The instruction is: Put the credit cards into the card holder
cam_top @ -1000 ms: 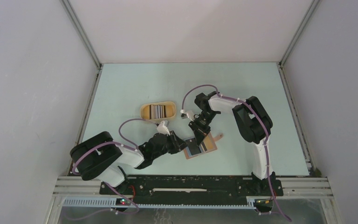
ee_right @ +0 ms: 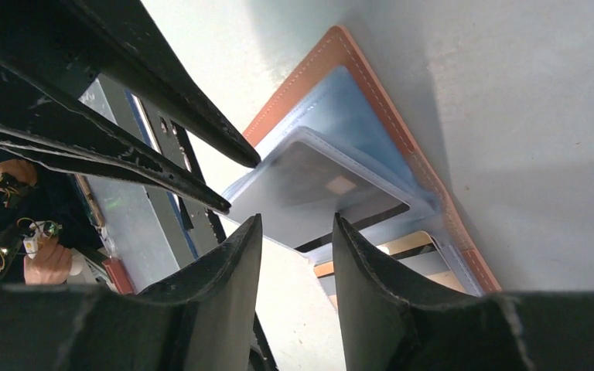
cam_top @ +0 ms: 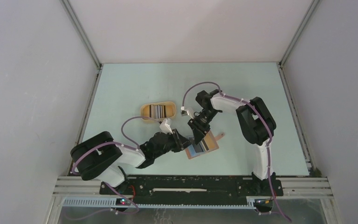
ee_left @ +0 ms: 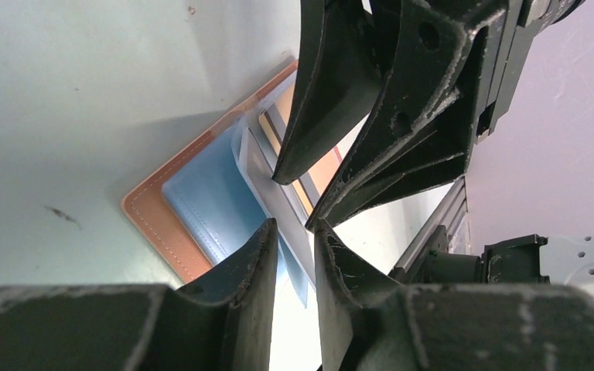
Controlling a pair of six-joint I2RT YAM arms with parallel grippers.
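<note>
The open brown card holder (cam_top: 209,149) lies at the front centre, with cards in clear sleeves: a blue one (ee_left: 205,197) and a grey one (ee_right: 309,193) in a raised sleeve. My left gripper (cam_top: 185,143) is shut on the edge of that sleeve; whether the card is pinched too I cannot tell. Right above the holder, my right gripper (cam_top: 196,136) is part open, its fingertips over the grey card and close to the left one's.
A tan tray (cam_top: 145,111) of upright cards stands behind the left arm. The back of the table (cam_top: 186,74) is clear. Both arms crowd the front centre.
My right arm has shifted slightly right and toward the back. My left gripper has edged slightly right, and the holder appears to have shifted slightly right with it.
</note>
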